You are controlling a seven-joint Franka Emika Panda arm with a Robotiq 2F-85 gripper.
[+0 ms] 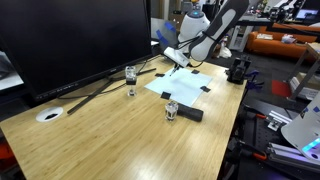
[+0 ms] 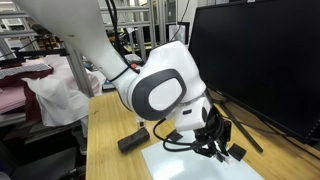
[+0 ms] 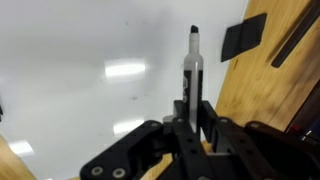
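Note:
A marker (image 3: 192,75) with a grey-white body and dark tip is held in my gripper, which is shut on it. In the wrist view, the tip points to the top of the picture, over a white board (image 3: 85,75). This flat board, also in exterior view 1 (image 1: 190,85), lies on the wooden table. My gripper (image 2: 214,147) is low over the board in exterior view 2; whether the marker touches the surface I cannot tell. A small black block (image 3: 243,37) lies at the board's edge, near the marker tip.
A black eraser-like block (image 1: 188,113) and a cup (image 1: 171,111) are on the near side of the board. A bottle-like object (image 1: 131,80) stands to its left, before the large black monitor (image 1: 85,40). The table's left part is clear.

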